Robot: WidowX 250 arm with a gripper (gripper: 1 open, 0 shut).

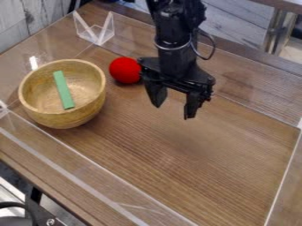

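Observation:
The black robot arm reaches down from the top centre to the gripper (177, 95), which hangs over the wooden table (200, 168) in the middle of the view. Its fingers are open. A red round object (125, 70) lies just left of the gripper, behind it. At the left sits a tan bowl (85, 110) with a green bar (63, 88) inside.
A clear, angular object (95, 26), perhaps a small container, stands at the back left. The front and right of the table are bare. The table's edges show at left and right.

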